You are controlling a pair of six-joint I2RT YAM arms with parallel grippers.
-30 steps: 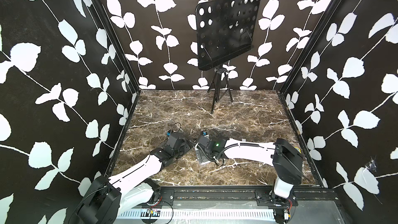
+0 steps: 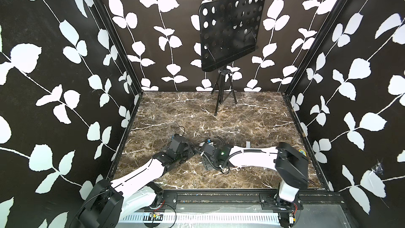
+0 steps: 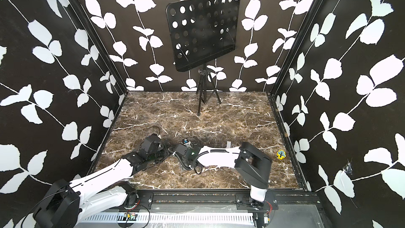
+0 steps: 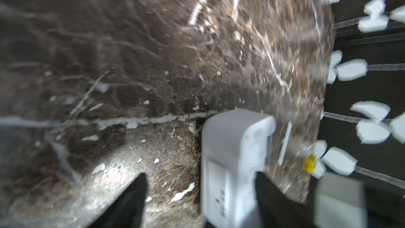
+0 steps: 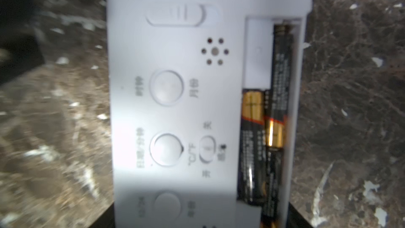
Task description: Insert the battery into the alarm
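The white alarm (image 5: 168,109) fills the right wrist view, back upward, its battery compartment open and holding several black-and-gold batteries (image 5: 278,67); part of the compartment's upper left is empty. In the left wrist view the alarm (image 4: 227,160) stands just beyond my left gripper's blurred, parted fingers (image 4: 198,202); I see nothing held between them. My right gripper (image 2: 204,152) is over the alarm in the overhead views; its fingertips show only at the bottom edge of its wrist view, mostly hidden behind the alarm, so whether it is open or shut is unclear.
A black music stand (image 3: 202,33) stands at the back. A yellow object (image 3: 281,154) lies near the right edge, and a small light bar (image 3: 228,144) lies right of the right gripper. The table (image 2: 168,109) is clear toward the back.
In the top left view the right arm shifted slightly down and toward the front. The left gripper has moved slightly. No change in what is held is visible.
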